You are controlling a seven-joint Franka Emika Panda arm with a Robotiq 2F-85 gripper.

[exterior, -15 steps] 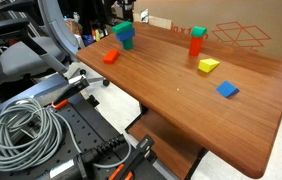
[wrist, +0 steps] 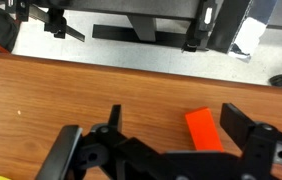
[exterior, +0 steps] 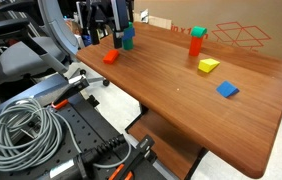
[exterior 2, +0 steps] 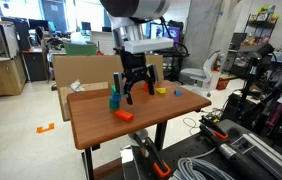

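Note:
A red block (exterior: pixel 111 56) lies flat near the table's edge. My gripper (exterior: pixel 105 41) hangs above it, open and empty between the fingers. In the wrist view the red block (wrist: pixel 203 130) shows toward the right finger, partly covered by it. Beside the gripper stands a blue-and-green stack (exterior: pixel 128 38), partly hidden behind the fingers. Farther along are a red block with green on top (exterior: pixel 196 42), a yellow block (exterior: pixel 209 65) and a blue block (exterior: pixel 227 89).
The brown table (exterior: pixel 171 90) is bare around the near middle. Coiled grey cable (exterior: pixel 26 135) lies off its edge on the robot's side. An orange patch (exterior 2: pixel 46 128) is on the floor beyond the table.
In exterior view 1 my gripper has moved down into view, to above the red block, and now covers part of the blue-and-green stack. The blocks have stayed in place.

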